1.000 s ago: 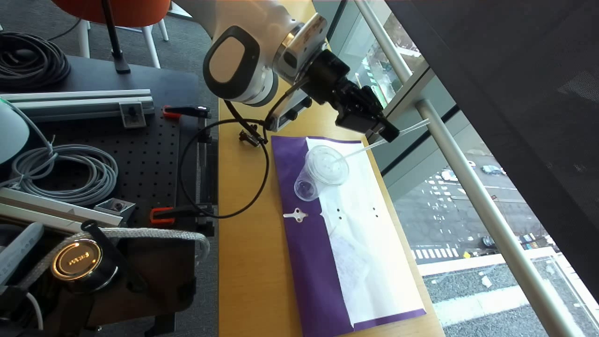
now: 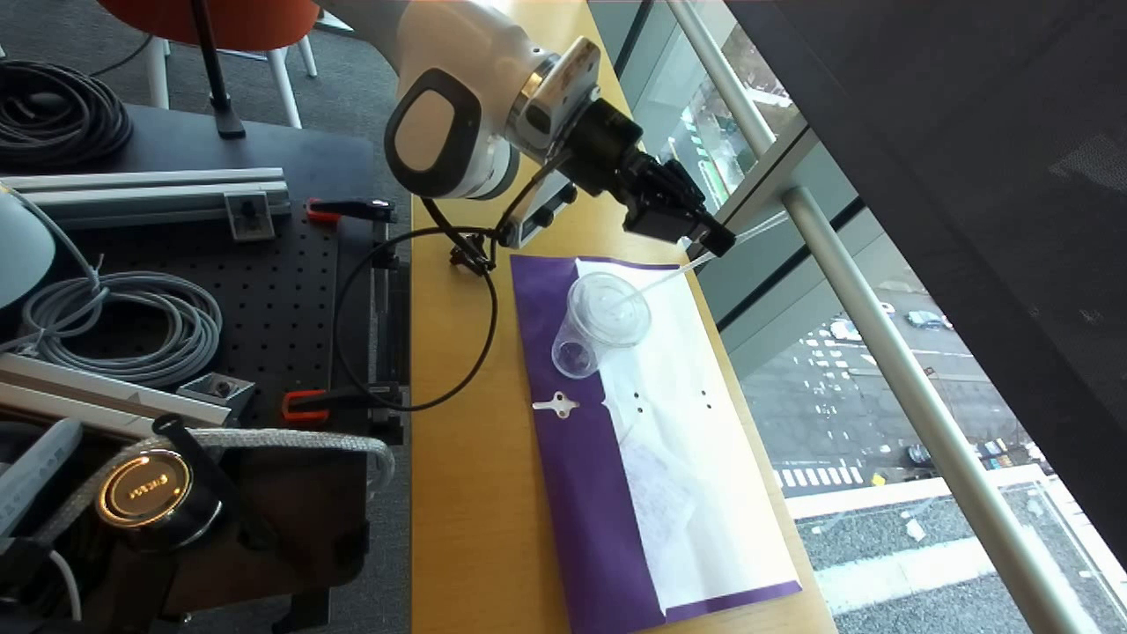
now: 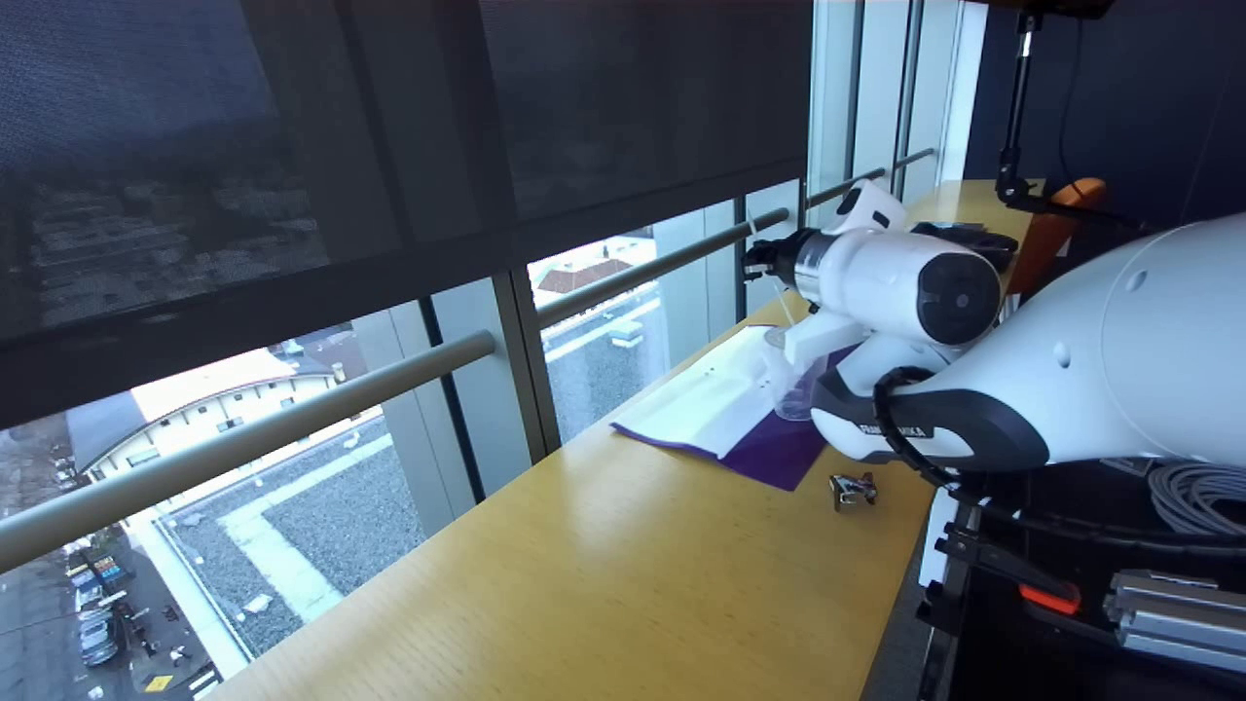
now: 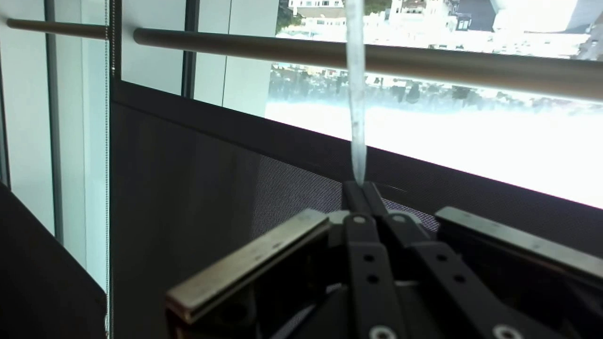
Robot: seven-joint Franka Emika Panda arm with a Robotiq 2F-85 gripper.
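A clear plastic cup (image 2: 576, 347) with a clear lid (image 2: 610, 308) stands on the paper in exterior view 1. A thin translucent straw (image 2: 657, 281) slants out of the lid toward the window. My gripper (image 2: 715, 239) is shut on this straw along its length, up and to the right of the cup; straw shows on both sides of the fingertips. In the wrist view the straw (image 4: 356, 84) rises from between the closed tips of the gripper. The arm partly hides the cup (image 3: 796, 397) in exterior view 2.
White paper (image 2: 708, 486) with purple edging (image 2: 576, 518) covers part of the wooden ledge (image 2: 465, 507). A metal rail (image 2: 898, 349) and the window run close beside the gripper. A small metal piece (image 2: 556, 405) lies near the cup. The near ledge in exterior view 2 is bare but for a small metal piece in front of the purple paper.
My gripper has shifted slightly left and up in exterior view 1, and the straw's far end has come along. The cup's lid has moved slightly left.
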